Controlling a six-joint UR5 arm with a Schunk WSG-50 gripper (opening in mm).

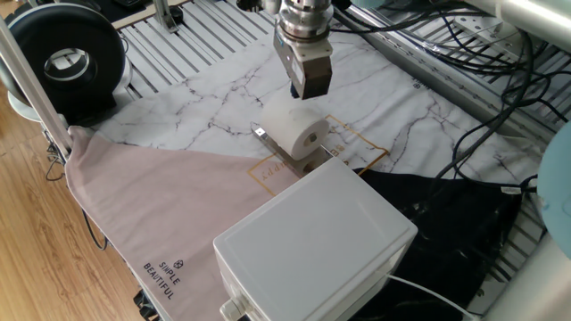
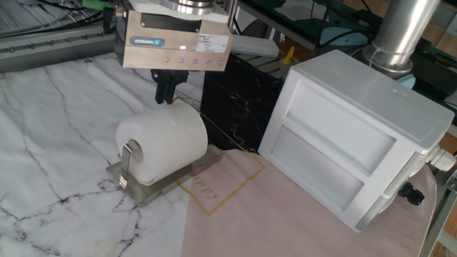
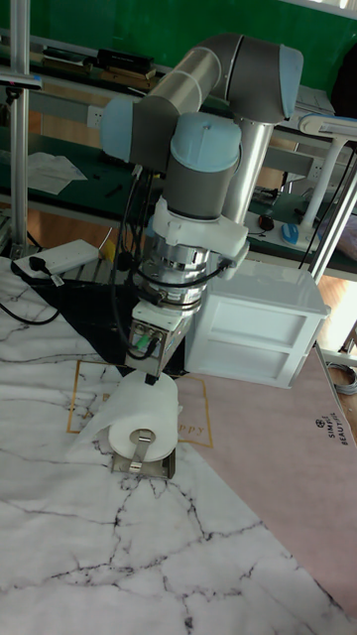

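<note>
A white toilet paper roll (image 2: 171,143) rests on its side on a metal holder (image 2: 146,191), which stands on the cloth. In exterior view 3 the roll (image 3: 143,413) has a loose flap of paper (image 3: 97,426) spreading to the left. My gripper (image 2: 166,100) points down with its dark fingertips at the upper edge of the roll; whether they touch it is unclear. The fingers stand close together, and I cannot make out whether a narrow gap or paper is between them. In exterior view 1 the gripper (image 1: 295,93) hangs just over the roll (image 1: 294,127).
A white drawer box (image 1: 317,236) stands close to the holder. Black cables (image 1: 464,134) run along the table's far side. A large black ring-shaped object (image 1: 70,64) is at the far left in exterior view 1. The marbled cloth (image 2: 50,143) has clear room around the holder.
</note>
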